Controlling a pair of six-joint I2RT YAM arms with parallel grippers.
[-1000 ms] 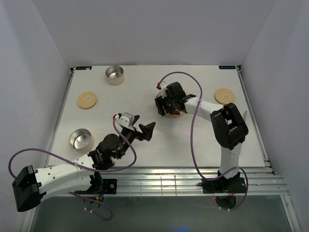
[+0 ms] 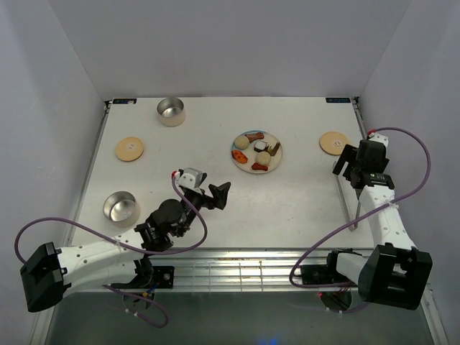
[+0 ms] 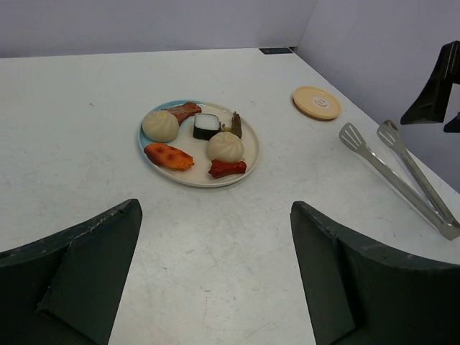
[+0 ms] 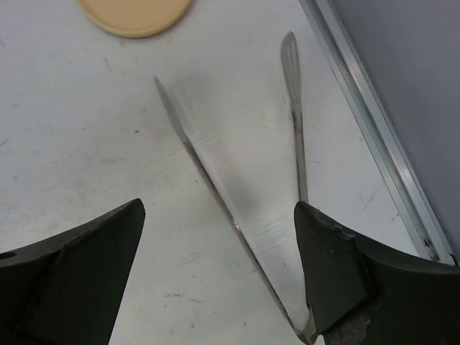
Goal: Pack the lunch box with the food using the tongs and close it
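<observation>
Near the table's middle a round plate (image 2: 244,162) bears several foods, among them two buns (image 3: 160,126), a sushi piece (image 3: 206,126), an orange piece (image 3: 168,156) and a dark red piece (image 3: 228,168). Metal tongs (image 4: 215,188) lie spread on the right side of the table. Above them hovers my right gripper, open, with nothing held; its right finger covers part of one tong arm. My left gripper (image 2: 220,195) stands open and empty, in front of the plate and to its left.
Two metal bowls, one at the back (image 2: 171,112) and one at the front left (image 2: 121,208), flank a tan lid (image 2: 129,149). Another tan lid (image 2: 333,143) lies behind the tongs. A metal rail (image 4: 388,154) edges the table's right. The front middle is bare.
My right arm has swung from over the plate far to the right, to above the tongs, uncovering the food. The left arm has barely moved.
</observation>
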